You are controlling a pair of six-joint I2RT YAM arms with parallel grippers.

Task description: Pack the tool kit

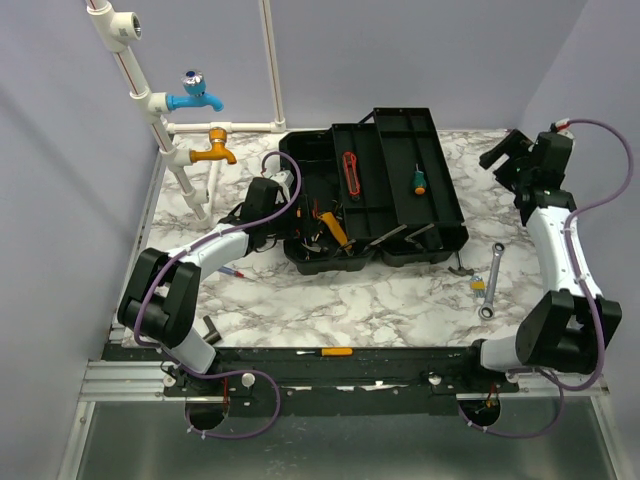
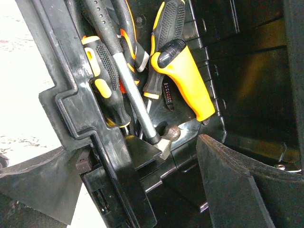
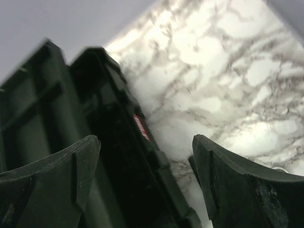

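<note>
The black toolbox [image 1: 330,265] stands open, its trays [image 1: 395,125] raised to the right. A red cutter [image 1: 351,175] and a teal-and-orange screwdriver [image 1: 419,181] lie in the trays. In the left wrist view, a yellow-handled tool [image 2: 187,83], a hammer [image 2: 135,90] and several screwdrivers [image 2: 105,78] fill the bottom. My left gripper is open astride the toolbox's left wall, one finger outside and one inside. Right of the box, above the back of the table, my right gripper [image 1: 499,165] has its fingers apart, nothing between them.
On the table at right lie a wrench [image 1: 493,280], a small hammer [image 1: 460,266] and a small yellow-and-blue pack [image 1: 478,286]. A thin screwdriver [image 1: 231,272] lies at left; a yellow-handled one [image 1: 335,351] at the front edge. Pipes with taps [image 1: 211,150] stand at back left.
</note>
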